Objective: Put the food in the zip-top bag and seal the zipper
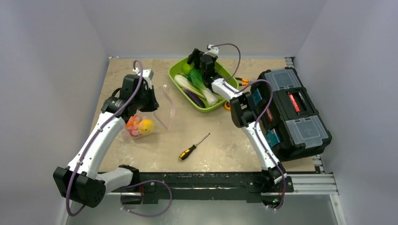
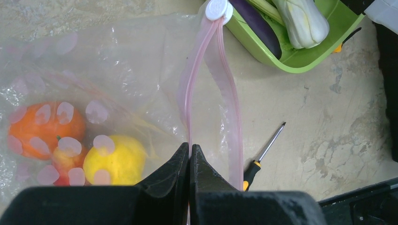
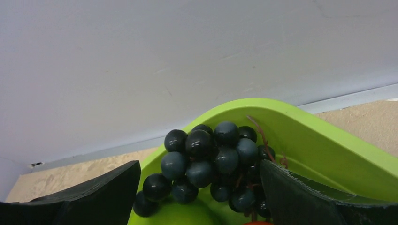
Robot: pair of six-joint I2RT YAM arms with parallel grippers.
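Observation:
The clear zip top bag lies on the table with an orange fruit, a yellow fruit and a reddish fruit inside. Its pink zipper edges stand apart, with a white slider at the far end. My left gripper is shut on one edge of the bag's mouth. Over the far end of the green bin, my right gripper is open, its fingers on either side of a bunch of dark grapes, not visibly gripping it.
Bok choy, an eggplant and a green apple are also in the bin. A screwdriver lies mid-table, and a black toolbox fills the right side. The front centre is mostly bare.

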